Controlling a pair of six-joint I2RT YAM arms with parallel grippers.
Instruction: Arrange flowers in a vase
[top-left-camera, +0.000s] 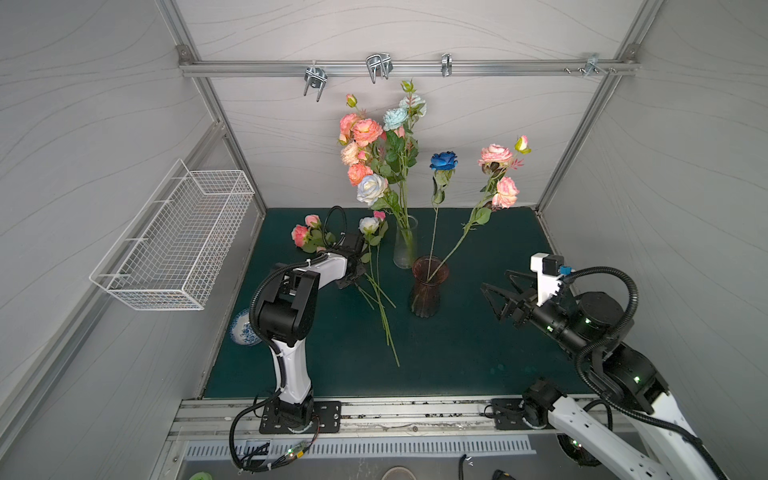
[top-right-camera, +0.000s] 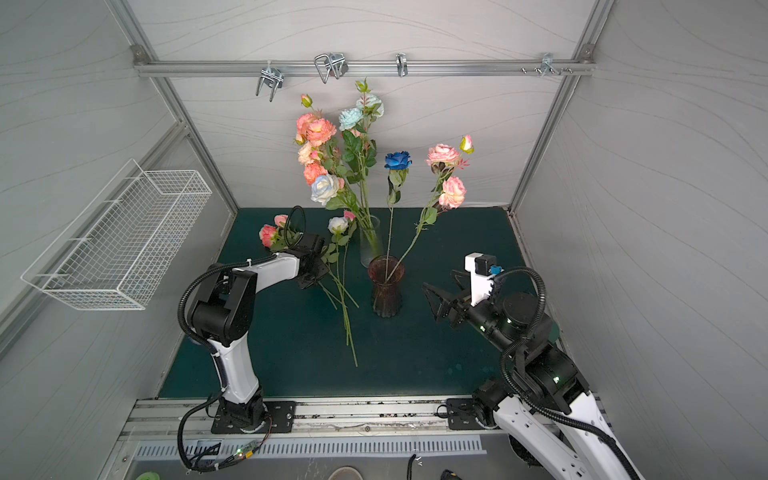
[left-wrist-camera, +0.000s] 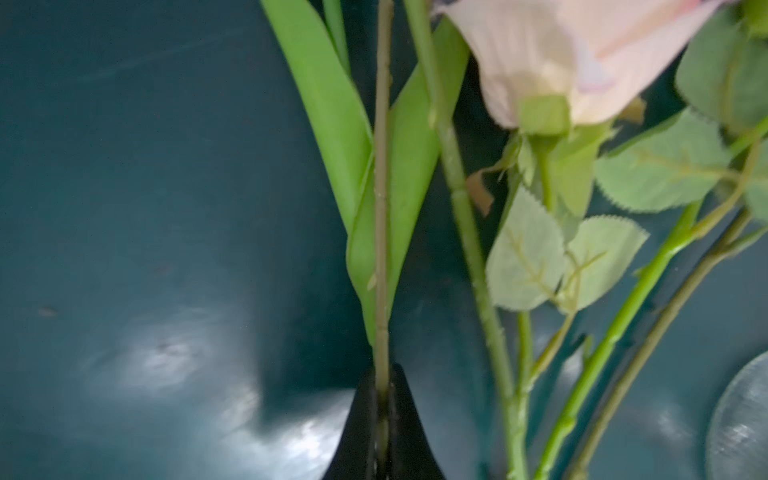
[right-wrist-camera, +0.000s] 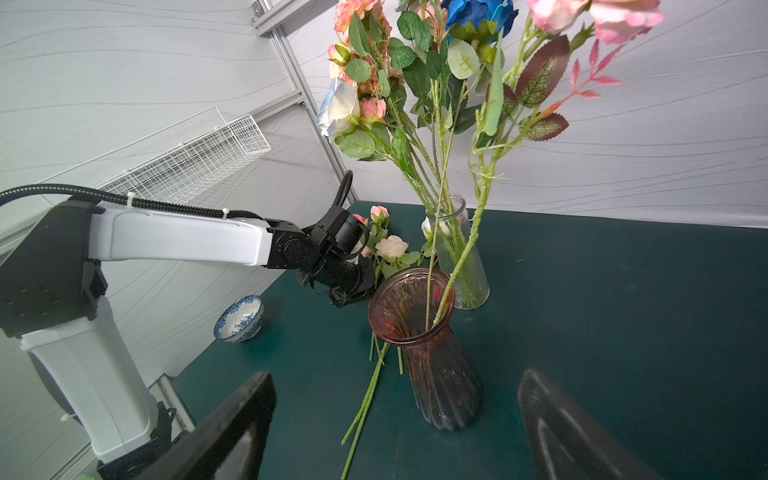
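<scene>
The amber vase (top-left-camera: 426, 297) stands mid-table, holding a blue rose (top-left-camera: 444, 162) and a pink rose spray (top-left-camera: 496, 156). Over the loose flowers on the left, my left gripper points down, its fingers close together on either side of a thin brown stem (left-wrist-camera: 382, 200). A green leaf (left-wrist-camera: 412, 144) lies behind that stem. To the right of it rest a pale rose (left-wrist-camera: 576, 56) and other stems. Well right of the vase, my right gripper is open and empty, fingers wide apart.
Behind the amber vase stands a clear glass vase (right-wrist-camera: 474, 276) full of tall flowers. A blue-and-white bowl (right-wrist-camera: 239, 318) sits at the left edge, below a wire basket (top-left-camera: 184, 240). Table space on the right is free.
</scene>
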